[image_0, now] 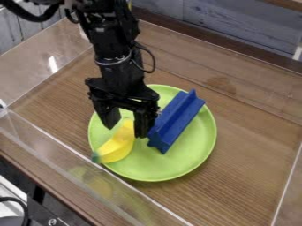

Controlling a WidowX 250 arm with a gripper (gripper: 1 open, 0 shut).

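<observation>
The black gripper (124,116) hangs from above over the left half of a green plate (183,159). It stands open, its fingers spread above and around the upper end of a yellow banana-like object (116,146), which lies on the plate angled toward the lower left with a green tip. Whether the fingers touch it I cannot tell. A blue elongated block (176,119) lies on the right half of the plate, slanting from upper right to lower left, just right of the gripper.
The plate rests on a wooden table (236,185) with free room to the right and left. A grey panelled wall (248,26) runs along the back. A clear edge strip and a black cable are at the lower left.
</observation>
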